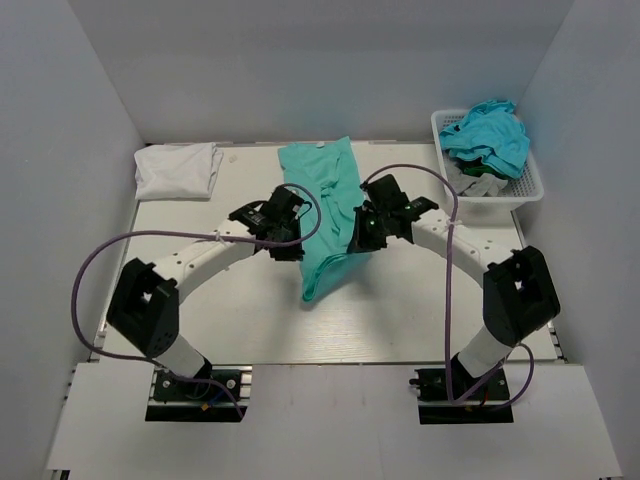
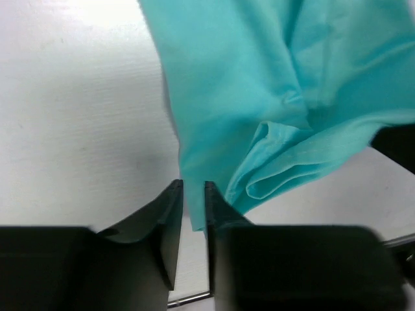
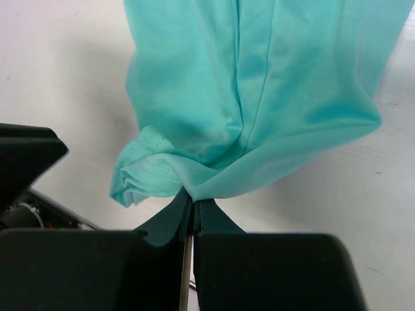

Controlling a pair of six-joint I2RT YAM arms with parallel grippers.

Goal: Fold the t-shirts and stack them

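Observation:
A turquoise t-shirt (image 1: 325,200) lies lengthwise on the table, its far part flat. My right gripper is shut on the shirt's near edge on the right and holds it up, so the cloth rises in a slanting fold. The shirt's near left corner (image 1: 312,290) trails low on the table. My left gripper is over the left side, its fingers a little apart. In the left wrist view the shirt shows beyond those fingers, and no cloth looks pinched between them.
A folded white cloth (image 1: 176,172) rests at the back left. The white basket (image 1: 487,203) at the back right holds crumpled turquoise, green and grey clothes. Bare table (image 1: 250,320) surrounds the shirt.

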